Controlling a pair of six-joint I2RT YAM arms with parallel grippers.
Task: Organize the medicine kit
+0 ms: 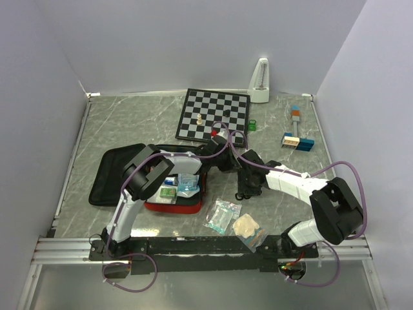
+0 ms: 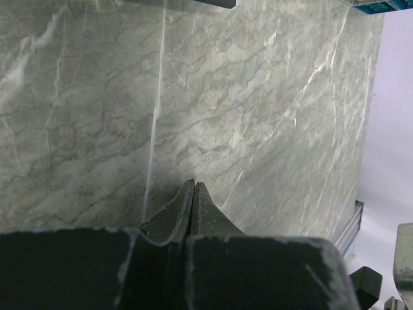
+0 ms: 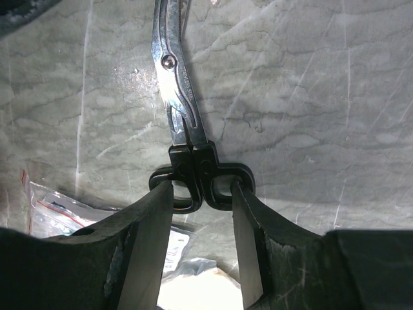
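The scissors [image 3: 187, 158] are held in my right gripper, black handles toward me and metal blades pointing away. On the handles, my right gripper stands part open, one finger at each handle loop. In the left wrist view my left gripper is shut above bare table, with nothing showing between its fingertips. The medicine kit [image 1: 174, 208], a red-edged case, is open at the left and partly covered by the left arm. Inside are a green box [image 1: 168, 192] and a blue-and-white packet [image 1: 188, 185].
A clear bag [image 1: 223, 216] and a bag with beige contents [image 1: 246, 226] lie in front of the scissors. Behind are a chessboard [image 1: 210, 106], a white metronome [image 1: 259, 84] and a blue block object [image 1: 298, 142]. Both grippers are close together near the table's middle.
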